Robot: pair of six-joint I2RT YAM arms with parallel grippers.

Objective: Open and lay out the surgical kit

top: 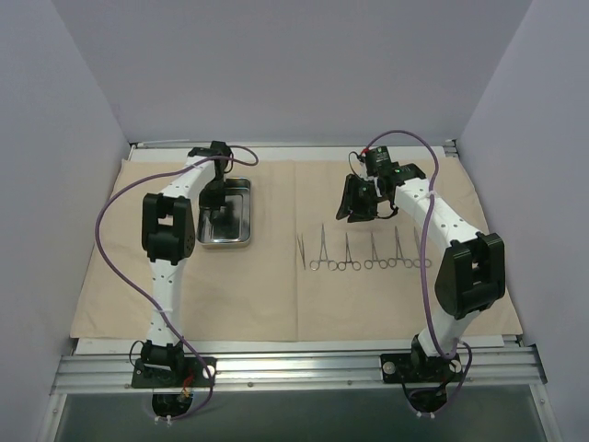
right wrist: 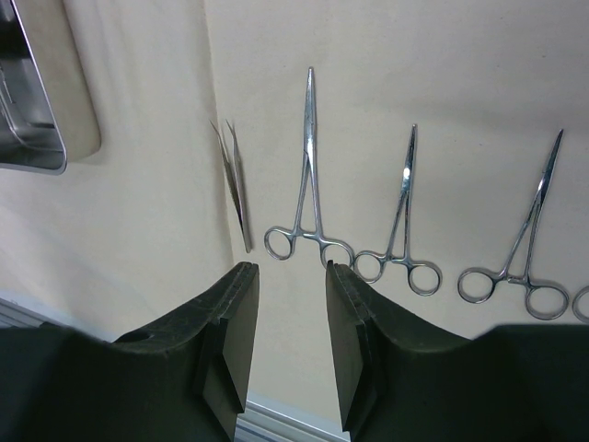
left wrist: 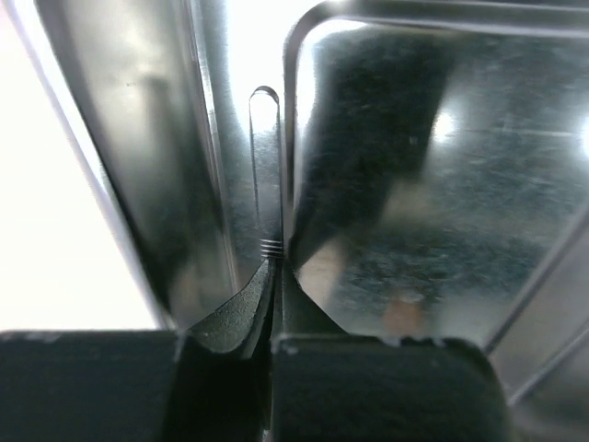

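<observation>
A slim metal scalpel handle (left wrist: 266, 175) lies along one side of the steel tray's floor. My left gripper is shut, its fingertips together over the ridged part of the handle, with nothing between them; they hide the handle's lower end. From above, the tray (top: 247, 230) stands left of centre, partly covered by the left arm. My right gripper stands open and empty above the cloth. Tweezers (right wrist: 237, 189), a long clamp (right wrist: 310, 175), a shorter clamp (right wrist: 402, 216) and scissors-like instruments (right wrist: 526, 244) lie in a row beneath it.
The pale cloth (top: 248, 295) is bare in front of the tray and below the instrument row. Grey walls (top: 55, 166) close in both sides. The tray's side wall (left wrist: 83, 138) runs close beside my left fingers.
</observation>
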